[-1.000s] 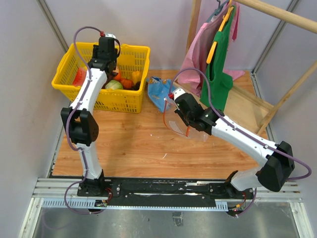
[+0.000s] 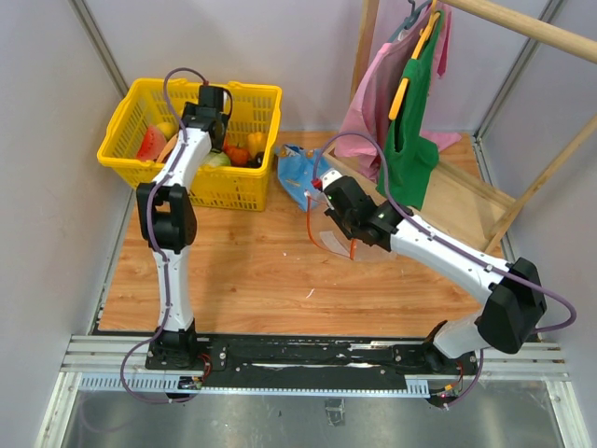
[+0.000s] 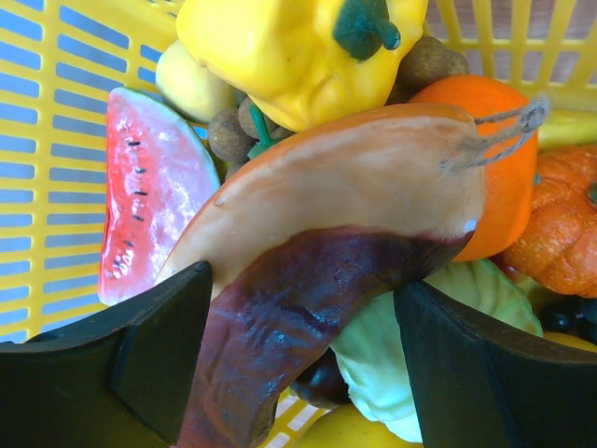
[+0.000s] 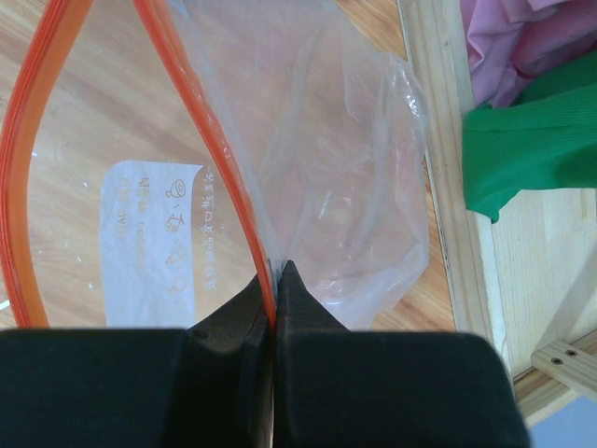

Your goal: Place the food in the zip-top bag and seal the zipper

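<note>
In the left wrist view, my left gripper is parted around a long curved tan-and-dark-brown food (image 3: 326, 201) with string at one end. Whether both fingers press on it, I cannot tell. This happens inside the yellow basket (image 2: 233, 191) of food, at the back left of the table. At the table's middle right, my right gripper is shut on one orange-zippered edge of the clear zip top bag (image 4: 345, 187). The bag's mouth gapes, its other orange edge standing apart to the left; only a printed white label shows on it.
Around the curved food lie a watermelon slice (image 3: 149, 196), a yellow pepper (image 3: 308, 47), a cabbage (image 3: 373, 364) and a pumpkin (image 3: 560, 219). A blue bag (image 2: 298, 173) sits right of the basket. Clothes hang from a wooden rack (image 2: 466, 191) at the right. The front tabletop is clear.
My left gripper has moved slightly right and toward the table's front within the basket, covering more of the cabbage. The right arm has shifted slightly while the bag stays at its fingers.
</note>
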